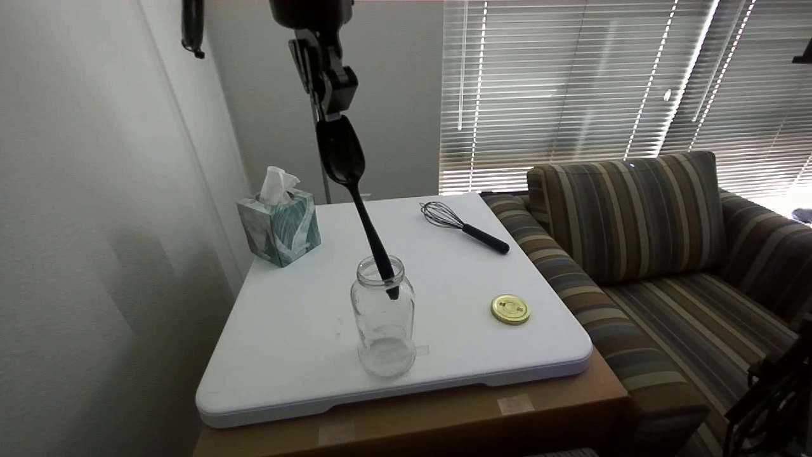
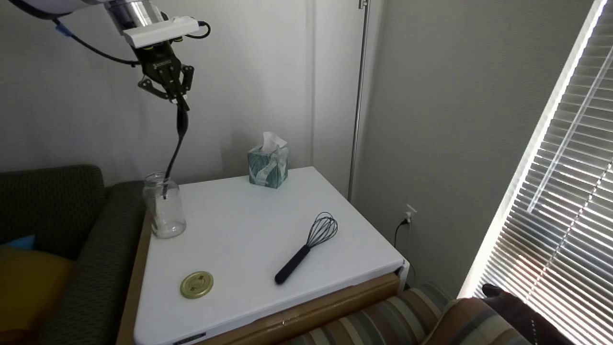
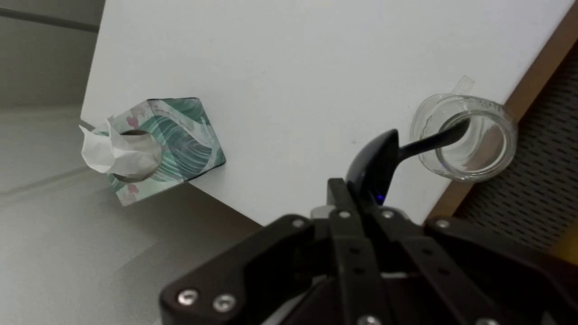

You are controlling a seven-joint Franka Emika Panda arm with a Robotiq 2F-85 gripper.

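Note:
My gripper is shut on the bowl end of a black spoon, above the table. The spoon hangs with its handle downward, and the handle's end is inside the mouth of a clear glass jar, well above its bottom. In exterior view 2 the jar is at the table's left edge and seems to lean slightly. From the wrist view, the spoon's bowl extends from between the fingertips, and its handle crosses the jar's rim into the opening.
A gold lid lies flat to the right of the jar. Farther back rests a whisk with a black handle. The tissue box stands at the back left. Bare white tabletop fills the middle.

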